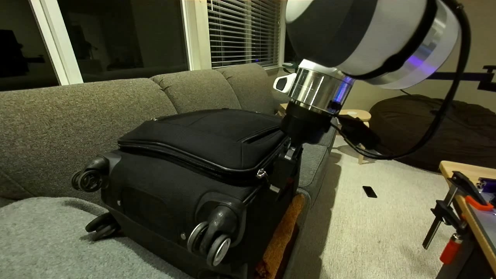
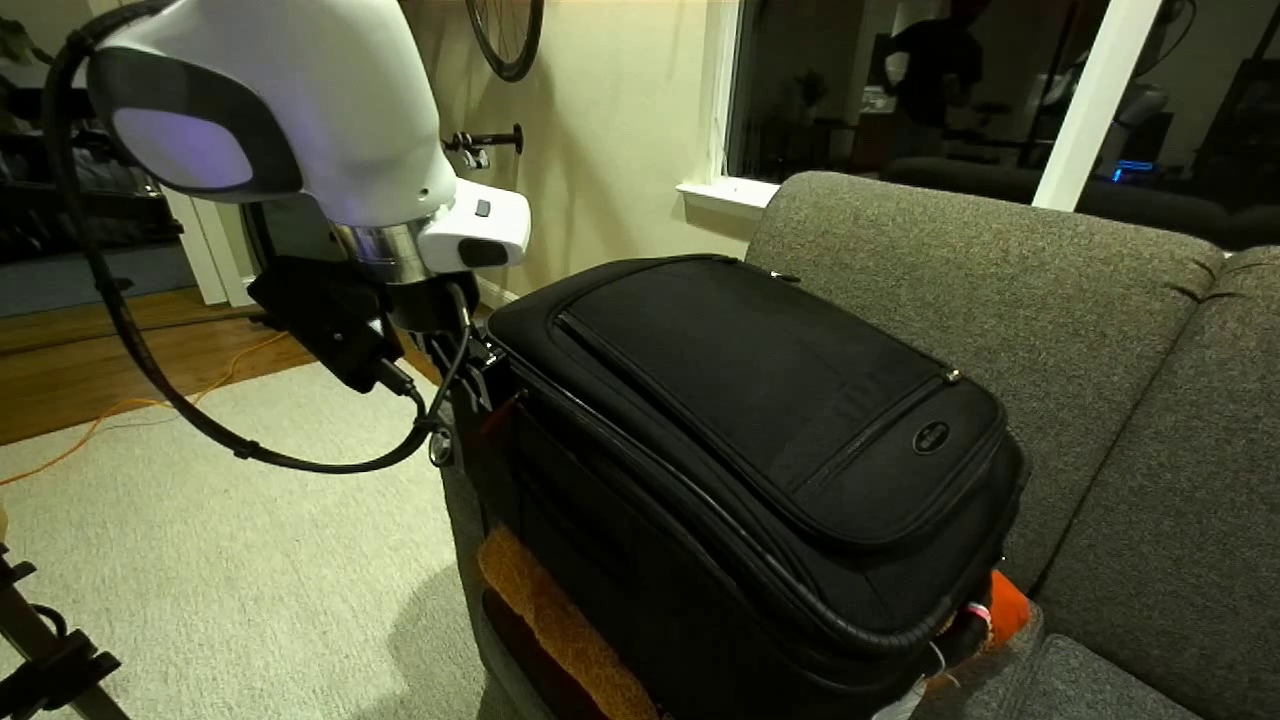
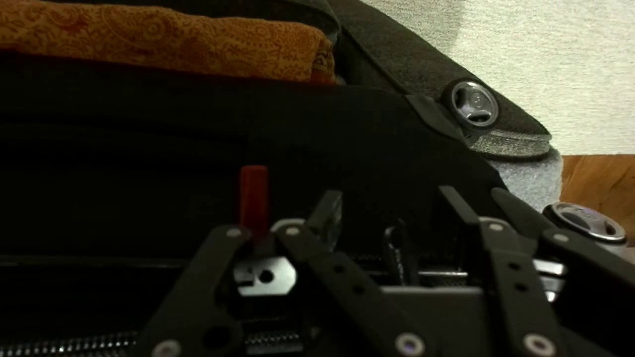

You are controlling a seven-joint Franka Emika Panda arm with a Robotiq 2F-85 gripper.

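A black soft-sided suitcase (image 1: 195,144) lies on its back on the couch, its zipped edge running along the side by my gripper. In the wrist view my gripper is partly open, its two fingertips (image 3: 331,215) clearly apart. A dark metal zipper pull (image 3: 397,250) shows in the gap between the fingers, not gripped. The zipper track (image 3: 440,273) runs crosswise behind it. In exterior view 1 the gripper (image 1: 282,174) points down against the suitcase's near corner, close to a shiny zipper piece (image 1: 261,173). Exterior view 2 largely hides the fingertips behind cable and suitcase.
The couch back (image 1: 69,125) rises behind the suitcase. Patterned orange cloth (image 3: 178,41) is tucked under its side. A black cable (image 2: 300,466) loops from the arm. Caster wheels (image 1: 218,248) jut from the suitcase end. Carpet (image 1: 353,232) beside the couch is mostly clear.
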